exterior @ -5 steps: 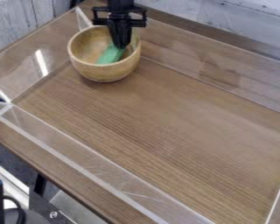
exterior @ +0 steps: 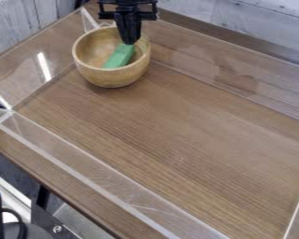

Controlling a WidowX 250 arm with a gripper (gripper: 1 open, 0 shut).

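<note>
A round tan wooden bowl [exterior: 111,73] sits at the upper left of the wooden table, with a green oblong object [exterior: 119,57] lying inside it. My black gripper [exterior: 130,39] hangs from the top edge over the back of the bowl, just above the far end of the green object. It looks shut, with nothing visible between its fingertips, though they are small and dark in this view.
The table [exterior: 190,149] is bare to the right of the bowl and in front of it. A wall runs along the back, and clear strips cross the table's left part. Dark cables show at the bottom left corner.
My gripper has risen slightly from inside the bowl, uncovering more of the green object, which stays in the bowl.
</note>
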